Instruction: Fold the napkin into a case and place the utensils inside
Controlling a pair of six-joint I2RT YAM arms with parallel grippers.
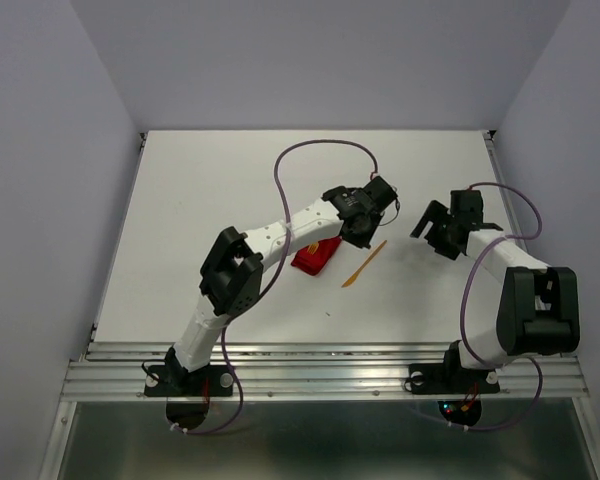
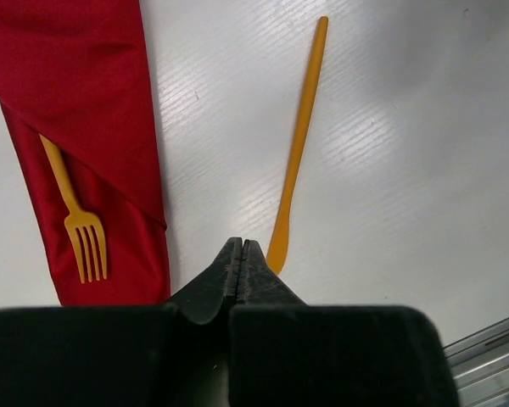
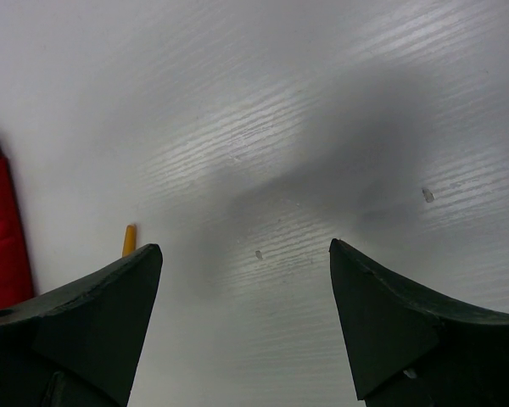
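The red napkin [image 2: 85,85] lies folded on the white table, with an orange fork [image 2: 85,237] in its fold, tines exposed. To its right lies an orange knife [image 2: 301,127] on the bare table. My left gripper hangs over the knife's lower end, fingers shut together; whether anything is between them is not visible. My right gripper [image 1: 425,225] stands open off to the right of the knife, with only table between its fingers.
The white table [image 1: 190,190] is clear on the left and at the back. Metal rails run along the front edge, and grey walls stand around.
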